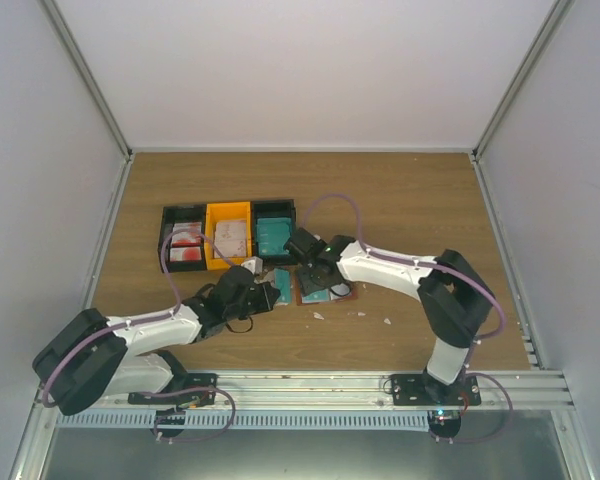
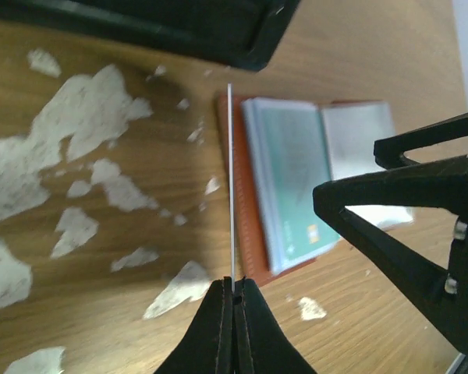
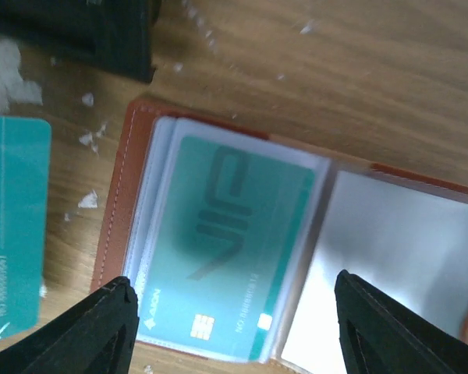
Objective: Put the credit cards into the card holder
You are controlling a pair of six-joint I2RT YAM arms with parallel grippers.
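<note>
My left gripper is shut on a teal credit card (image 2: 232,187), seen edge-on as a thin upright line. The same card shows its printed face at the left of the right wrist view, apart from the holder and to its left. The brown card holder (image 3: 113,234) lies spread on the table. On its left half another teal card (image 3: 226,234) sits within a pale, clear-looking sleeve. A white panel (image 3: 390,257) makes up the right half. Directly over the holder, my right gripper is open, fingers apart, nothing gripped.
Behind the arms stand black and orange trays (image 1: 242,207) holding reddish, pale and teal cards. A black tray corner (image 2: 253,54) is close to the held card. Pale worn patches (image 2: 86,117) mark the wood. The table's far right (image 1: 420,200) is free.
</note>
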